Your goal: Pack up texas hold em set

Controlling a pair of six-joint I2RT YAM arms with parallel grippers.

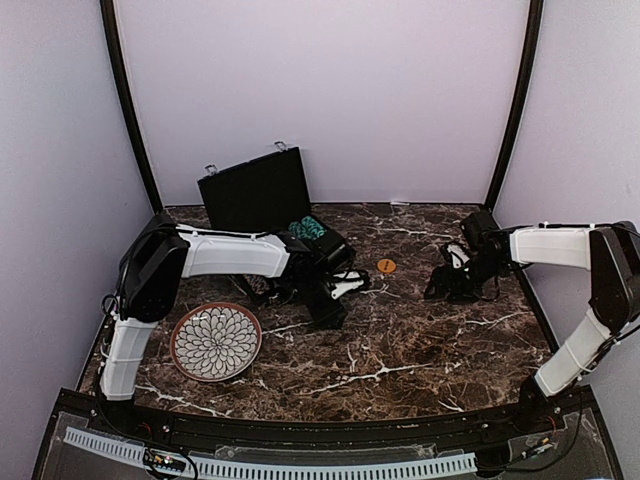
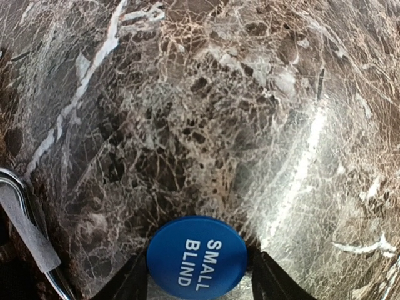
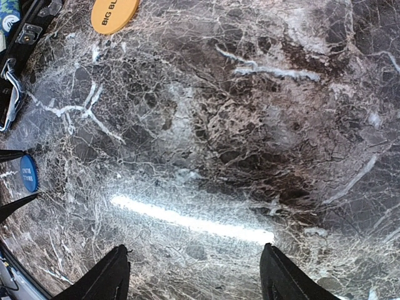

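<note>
A blue "SMALL BLIND" button (image 2: 197,257) lies on the table between the part-open fingers of my left gripper. In the right wrist view the same blue button (image 3: 28,174) shows at the left edge, a dark finger on either side of it. An orange "BIG BLIND" button (image 1: 386,266) rests on the table between the two arms. The black case (image 1: 256,190) has its lid raised, and the left arm hides much of its lower part. My right gripper is open above bare table, nothing between its fingers.
A round patterned plate (image 1: 216,342) sits at the front left. A metal latch (image 2: 31,231) of the case is close to my left gripper. The middle and front right of the marbled table (image 1: 430,365) are clear.
</note>
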